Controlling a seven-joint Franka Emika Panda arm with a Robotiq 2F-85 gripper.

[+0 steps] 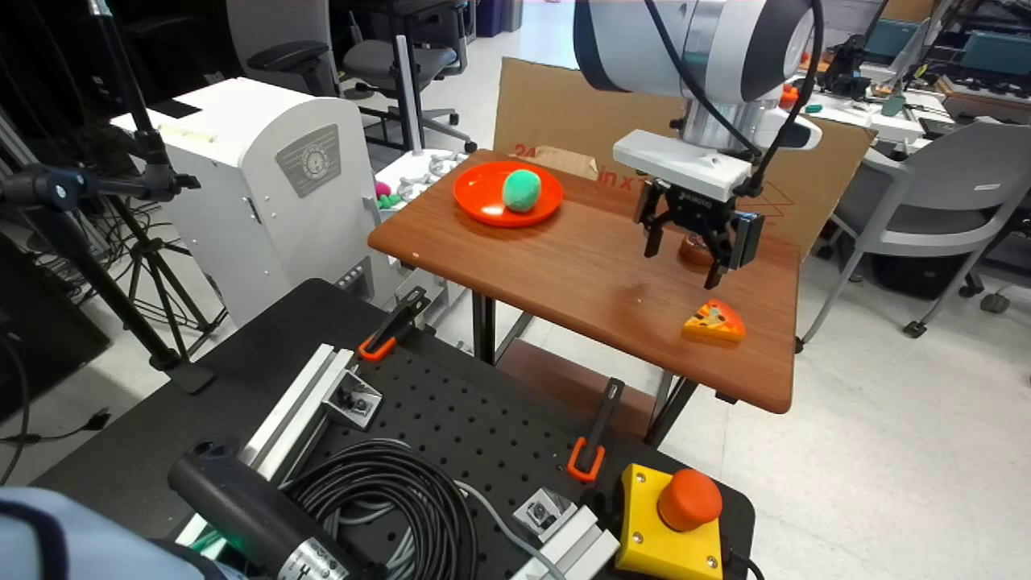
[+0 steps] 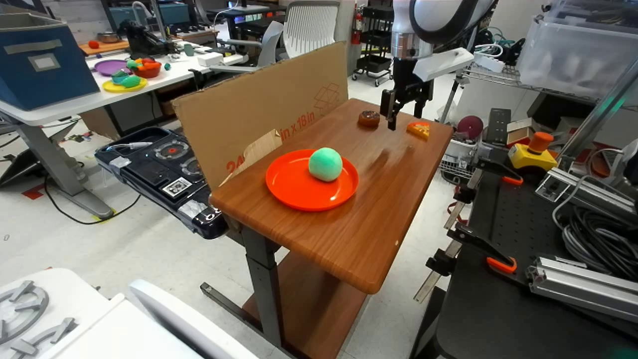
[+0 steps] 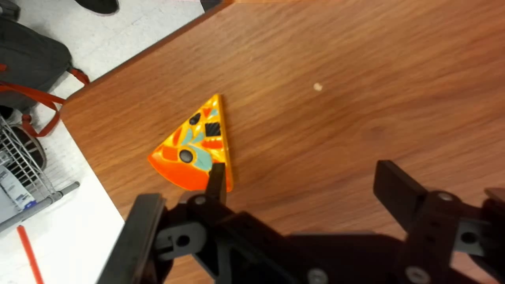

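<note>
A toy pizza slice point(image 3: 199, 146) lies flat near the corner of the brown table, its tip and toppings plain in the wrist view. My gripper point(image 1: 681, 271) hangs above the table, behind the slice in exterior view 1, its fingers wide apart with bare air between them. In the wrist view the left finger overlaps the slice's lower edge in the picture; the slice lies outside the gap. A brown doughnut-like toy point(image 2: 369, 118) rests at the far side, partly hidden by my gripper in exterior view 1. The green ball point(image 2: 325, 164) sits on the red plate point(image 2: 287, 188).
The brown wooden table point(image 1: 580, 271) is clear between plate and gripper. A cardboard sheet point(image 2: 263, 101) stands along one long edge. The black bench point(image 1: 464, 416), with clamps and a yellow-based emergency stop point(image 1: 667, 541), lies off the opposite edge.
</note>
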